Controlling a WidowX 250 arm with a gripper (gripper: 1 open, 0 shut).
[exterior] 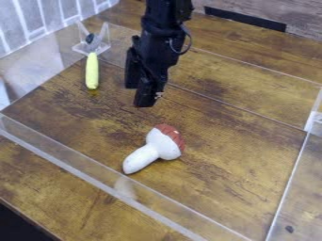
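Observation:
My black gripper [145,85] hangs above the wooden floor in the upper middle of the view, its fingers pointing down; whether they are apart or closed is hard to make out. A white mushroom-shaped toy with a red cap [154,149] lies on the floor below it, toward the front. A yellow elongated object [92,72] lies to the left of my gripper, apart from it.
A small clear item [92,41] sits behind the yellow object. Clear walls border the wooden area [233,113] at left, front and right. The floor to the right is free.

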